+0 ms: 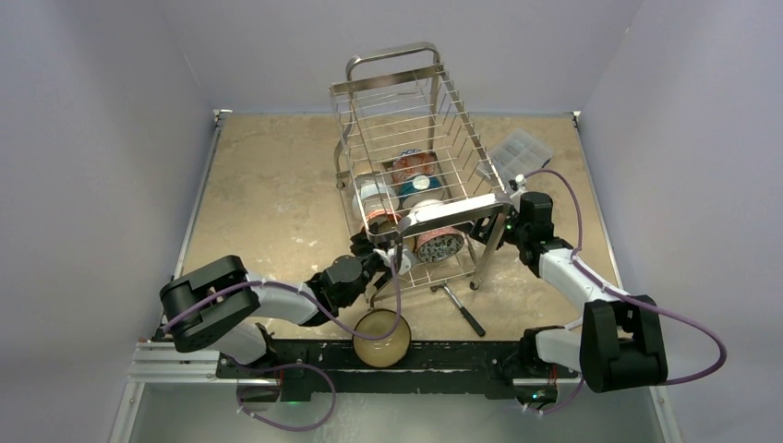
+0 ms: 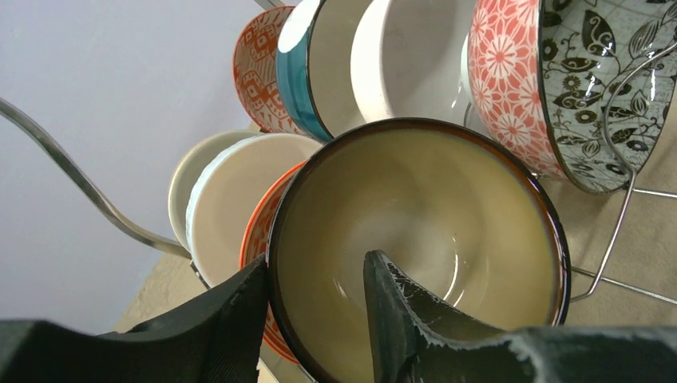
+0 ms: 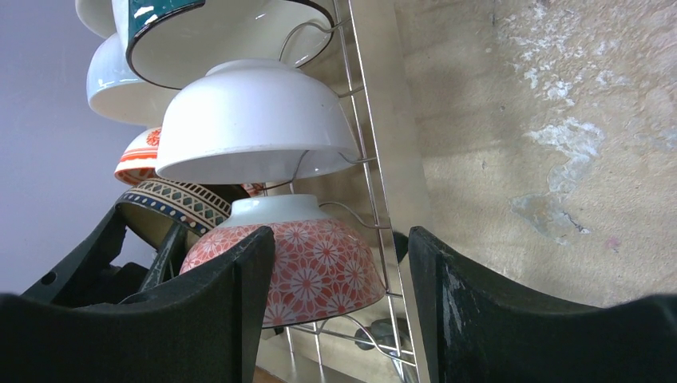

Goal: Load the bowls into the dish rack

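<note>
A tan bowl with a dark rim (image 2: 447, 207) stands on its side in the lower tier of the wire dish rack (image 1: 369, 83). My left gripper (image 1: 377, 258) is part open, one finger on each side of that bowl's near rim. The right wrist view shows the bowl's patterned outside (image 3: 172, 199) by the left fingers. A pink flowered bowl (image 3: 319, 267) sits beside it, also in the rack. Close to that bowl and the rack's right side, my right gripper is open, gripping nothing. Another olive bowl (image 1: 381, 343) lies face up at the front edge.
More bowls fill the tier behind, including a white bowl (image 3: 255, 120) and a teal bowl (image 2: 295, 72). A hammer (image 1: 462, 311) lies in front of the rack. The clear divided box (image 1: 522, 152) is at the back right. Table left of the rack is clear.
</note>
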